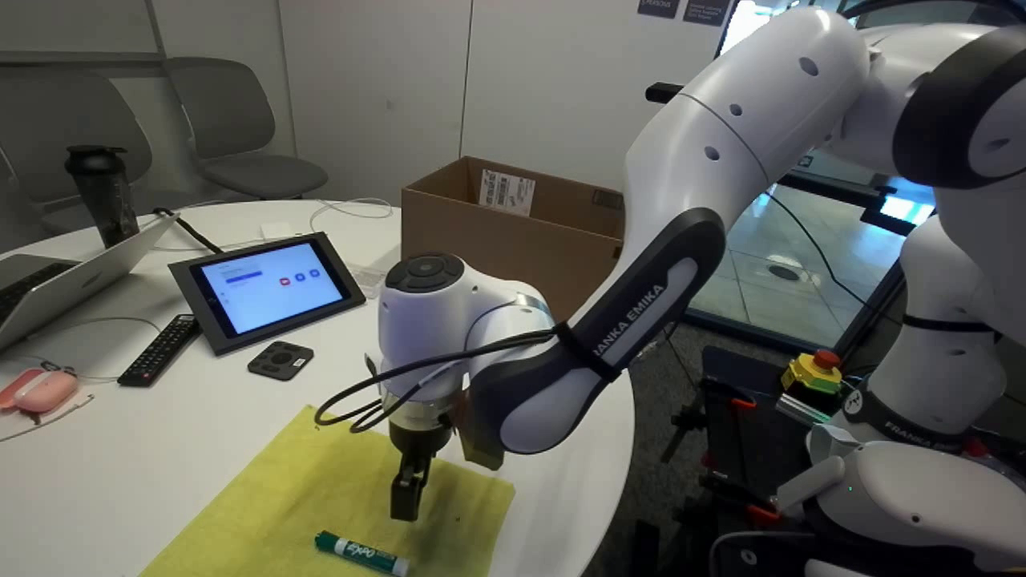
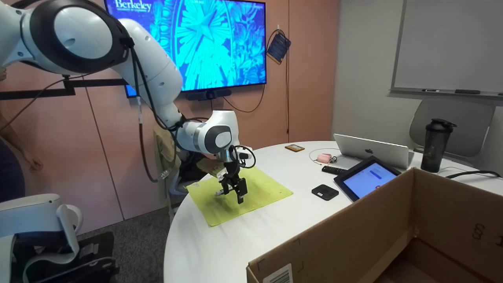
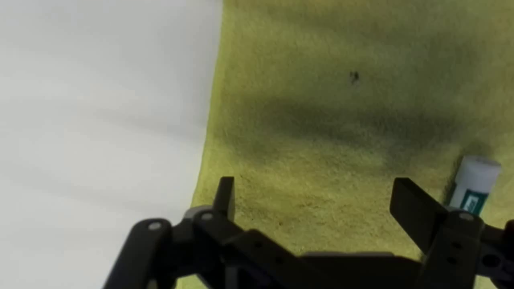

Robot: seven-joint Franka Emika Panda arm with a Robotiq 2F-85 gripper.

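On the yellow cloth point(image 1: 288, 486) lies a marker point(image 1: 361, 553) with a green cap and an EXPO label. My gripper point(image 1: 405, 505) hangs over the same cloth, farther back than the marker and apart from it. In the wrist view the gripper is open, with only bare cloth showing between its fingers. The white end of the marker point(image 3: 474, 180) lies outside the right finger point(image 3: 417, 212), which hides part of its body. From the other side the gripper point(image 2: 234, 192) partly covers the marker.
A large open cardboard box point(image 2: 330, 236) stands on the table. A tablet point(image 1: 274, 285), a small black device point(image 1: 280, 360), a remote point(image 1: 160, 349), a pink case point(image 1: 46, 390), a laptop point(image 1: 86, 279) and a dark bottle point(image 1: 101, 197) occupy the far side. White table is free around the cloth.
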